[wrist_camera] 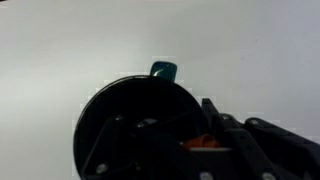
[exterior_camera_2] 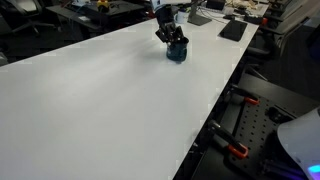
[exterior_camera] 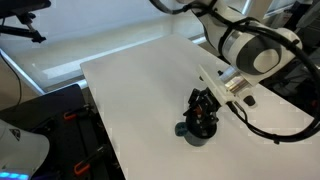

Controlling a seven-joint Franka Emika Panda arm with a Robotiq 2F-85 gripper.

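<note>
A dark teal mug [exterior_camera: 196,137] stands upright on the white table, with its handle [exterior_camera: 181,129] toward the left. My gripper [exterior_camera: 199,113] points down into the mug's mouth, its fingertips at or below the rim. In the wrist view the mug's dark interior [wrist_camera: 130,97] surrounds much of the fingers, and its teal handle [wrist_camera: 164,70] sticks out at the top. A small orange patch [wrist_camera: 203,142] shows beside the dark finger parts; whether it is held or part of the gripper is unclear. How far the fingers stand apart is hidden in the dark.
The white table [exterior_camera: 130,80] is bare around the mug, with wide free room to its left in exterior view 1. A black cable [exterior_camera: 262,133] loops from the arm close over the table on the right. In exterior view 2, dark equipment [exterior_camera_2: 265,125] stands beyond the near right edge.
</note>
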